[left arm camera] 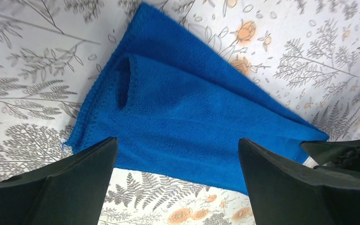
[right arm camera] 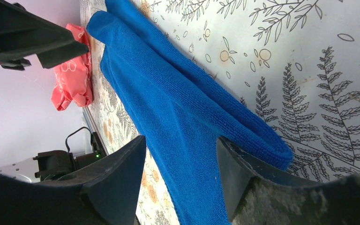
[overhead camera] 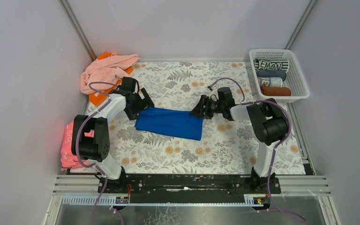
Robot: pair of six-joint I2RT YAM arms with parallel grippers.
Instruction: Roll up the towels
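A blue towel (overhead camera: 168,123) lies folded into a long strip at the middle of the table. Along its far edge a narrow raised fold (left arm camera: 178,89) runs lengthwise, with a flat band of cloth showing beyond it. Over the towel's left end stands my left gripper (overhead camera: 141,108), open, with nothing gripped between its fingers. My right gripper (overhead camera: 200,111) is at the far right corner, also open. In the right wrist view, its fingers (right arm camera: 117,183) spread above the towel's end, close to the raised fold (right arm camera: 206,105).
A white basket (overhead camera: 302,84) at the back right holds several rolled towels. Peach and orange towels (overhead camera: 104,72) are heaped at the back left, and a coral red towel (overhead camera: 70,150) lies at the front left. Patterned table surface (overhead camera: 178,159) is clear around the blue towel.
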